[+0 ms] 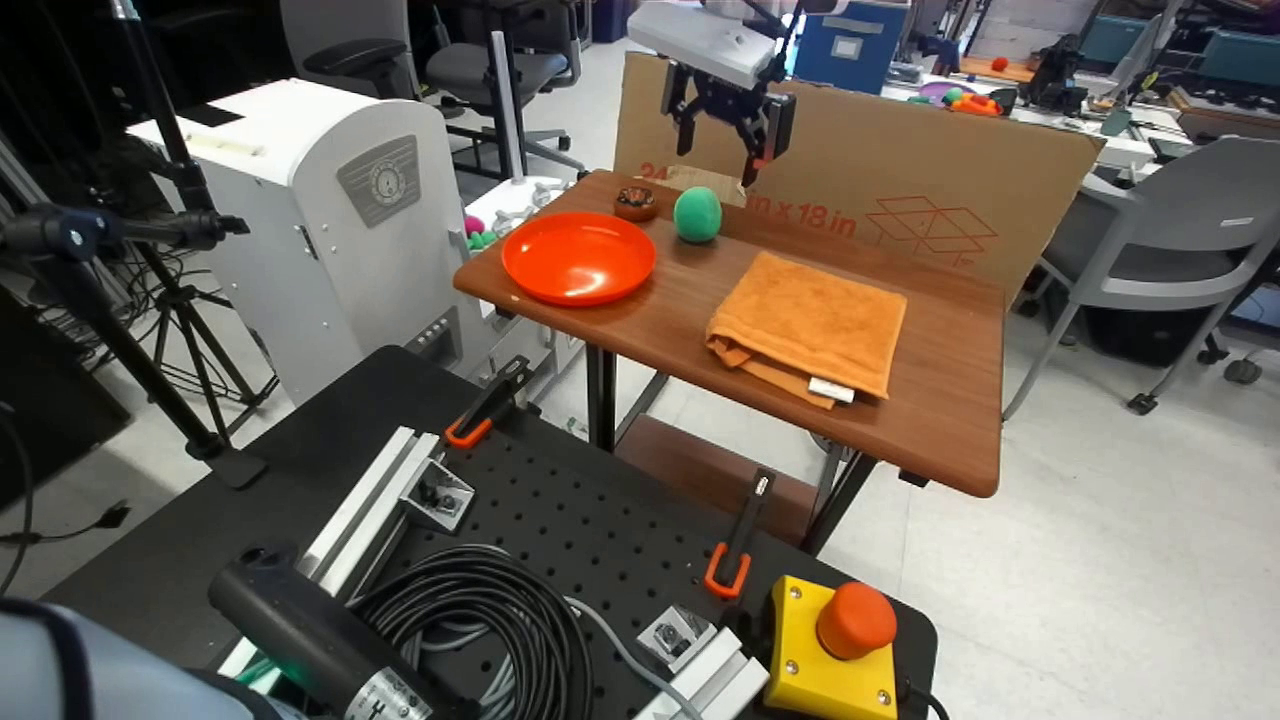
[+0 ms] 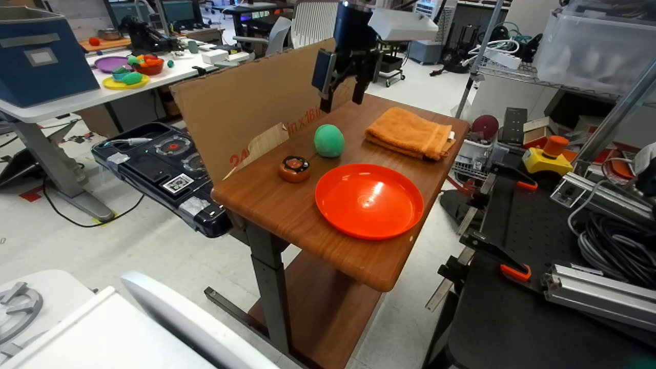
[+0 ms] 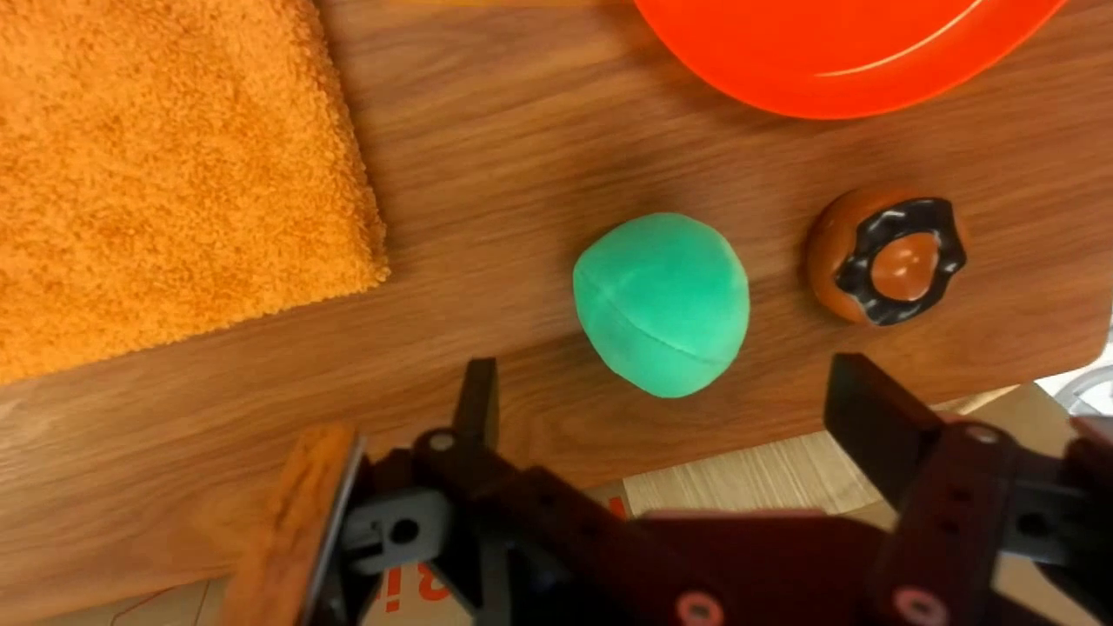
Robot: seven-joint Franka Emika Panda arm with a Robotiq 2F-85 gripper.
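Note:
My gripper is open above the table's back edge, its two dark fingers wide apart with empty space between them. Just ahead of the fingertips in the wrist view lies a green plush ball (image 3: 663,304), resting on the table and touched by neither finger. A brown toy donut with dark icing (image 3: 903,261) sits to its right. The shiny red-orange plate (image 2: 369,202) is on the table near the ball and donut, with nothing on it. A folded orange towel (image 1: 811,324) lies toward the other end of the table.
Behind the wooden table (image 1: 948,408) stands a cardboard panel (image 1: 912,204), close under the gripper. A black bench (image 1: 576,516) with clamps, cables and a yellow box with a red button (image 1: 834,648) stands in front. Bare wood surrounds the ball.

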